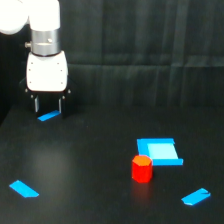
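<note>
At the upper left, my gripper (48, 106) points down with its dark fingers spread apart, nothing visibly held between them. Under it, a flat blue piece (48, 116) lies on the dark table (90, 160); whether the fingers touch it I cannot tell. A second blue piece (24, 188) lies at the front left, and a third blue piece (196, 197) at the front right. Right of centre sits a blue square (147, 143) with a white inner area. Close in front of it stands a red cylinder (142, 171), overlapping its near left corner in this view.
A dark curtain (140, 60) hangs across the back. The middle of the table is bare, with wide free room between the gripper and the red cylinder.
</note>
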